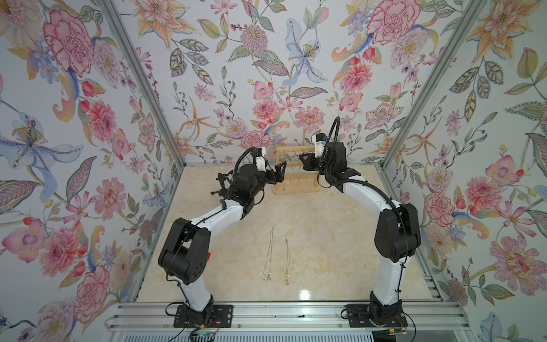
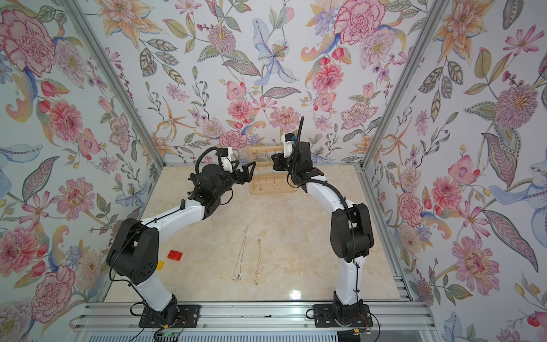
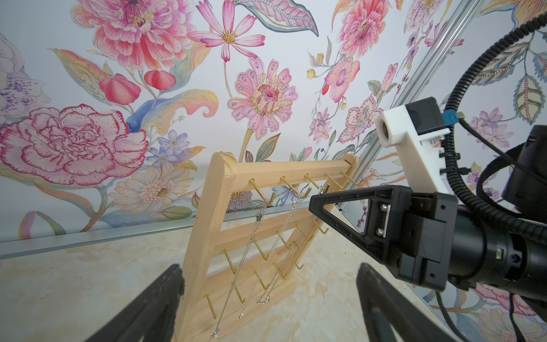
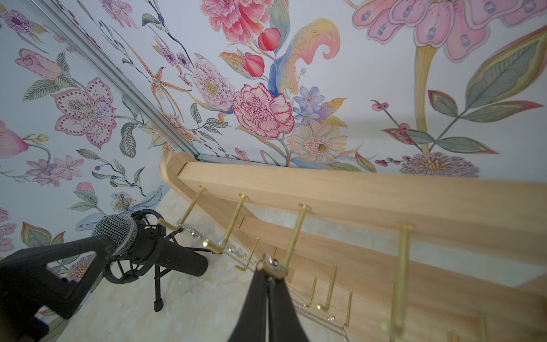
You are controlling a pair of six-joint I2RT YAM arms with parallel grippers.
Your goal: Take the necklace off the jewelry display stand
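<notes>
The wooden display stand with brass hooks stands at the back of the table. In the left wrist view, a silver necklace hangs from its near top hook, and another chain hangs farther along. My right gripper is shut at the top row, its tips against a hook's end. Silver links show right at those tips; whether they are pinched or still lie on the hook, I cannot tell. To the left of the stand, my left gripper is open and empty, its blurred fingers wide apart.
Two necklaces, one silvery and one golden, lie stretched out on the front table. A microphone on a small tripod is left of the stand. Red and yellow pieces lie front left. The right front is clear.
</notes>
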